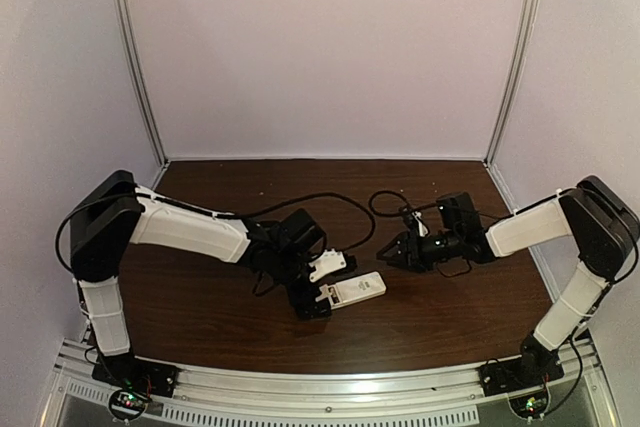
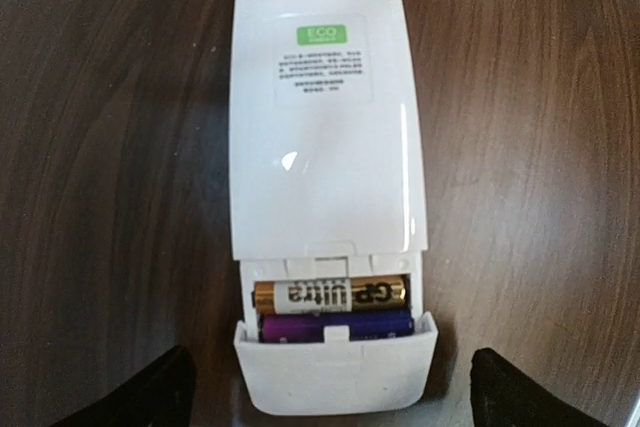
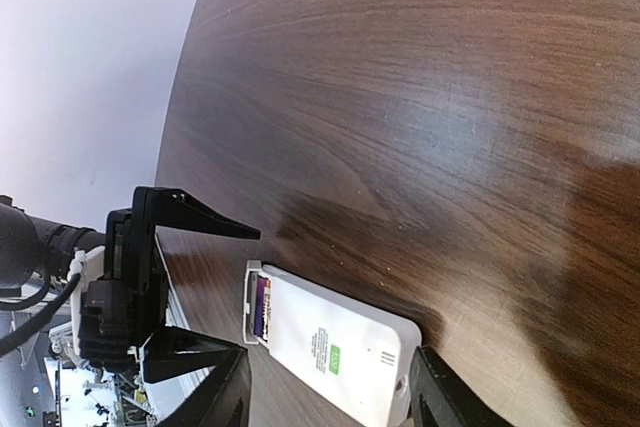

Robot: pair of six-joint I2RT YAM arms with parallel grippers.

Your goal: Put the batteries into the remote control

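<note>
The white remote (image 1: 355, 287) lies back-up on the dark table, its cover (image 2: 325, 127) slid partway off the battery compartment. A gold battery (image 2: 330, 295) and a purple battery (image 2: 300, 328) lie side by side inside the compartment. My left gripper is open over the compartment end, a finger either side of the remote; in the right wrist view it shows with fingers apart. My right gripper is open at the other end of the remote, to its right in the top view, with nothing held.
The dark tabletop (image 1: 240, 327) is clear around the remote, bordered by white walls and a metal front rail (image 1: 330, 379). Black cables loop behind the two grippers.
</note>
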